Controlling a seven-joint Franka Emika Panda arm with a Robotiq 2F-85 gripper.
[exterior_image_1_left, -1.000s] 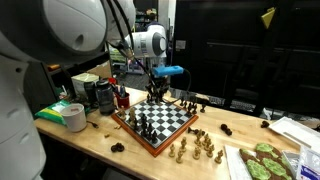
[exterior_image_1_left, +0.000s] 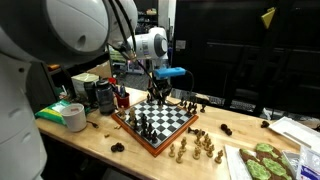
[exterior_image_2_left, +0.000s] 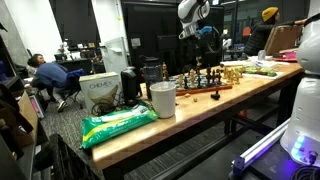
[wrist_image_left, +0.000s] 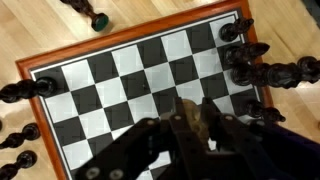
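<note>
A chessboard (exterior_image_1_left: 161, 120) with a brown wooden border lies on the table. My gripper (exterior_image_1_left: 157, 91) hangs over the far part of the board. Seen from the wrist, the gripper is shut on a light tan chess piece (wrist_image_left: 188, 107), its lower part hidden by the dark fingers. Dark squares and light squares beneath the piece are mostly bare. Dark pieces (wrist_image_left: 290, 72) stand along the right side of the board in the wrist view, and more dark pieces (wrist_image_left: 20, 92) at its left edge.
Several tan pieces (exterior_image_1_left: 196, 149) stand on the table right of the board. A white mug (exterior_image_1_left: 75, 117), dark containers (exterior_image_1_left: 104, 97) and a red container (exterior_image_1_left: 122, 98) are on the left. A tray with green and brown patches (exterior_image_1_left: 262, 163) lies at the right front.
</note>
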